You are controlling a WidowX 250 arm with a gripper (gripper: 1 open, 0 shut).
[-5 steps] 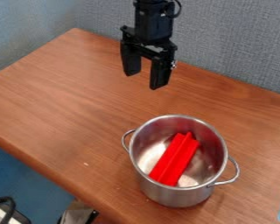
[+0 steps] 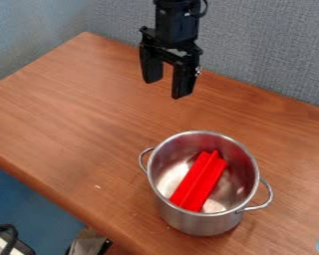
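A steel pot [image 2: 178, 215] with two side handles stands on the wooden table at the lower right, with red bar-like objects [image 2: 199, 181] lying inside it. My black gripper [image 2: 167, 84] hangs over the back middle of the table, above and behind the pot, its two fingers spread open with nothing between them.
The wooden table [image 2: 69, 110] is clear to the left and middle. Grey padded walls stand behind it. At the bottom left, off the table's edge, are a dark cable and a small object, too cropped to tell.
My gripper has shifted very slightly; the pot and the red objects are unchanged.
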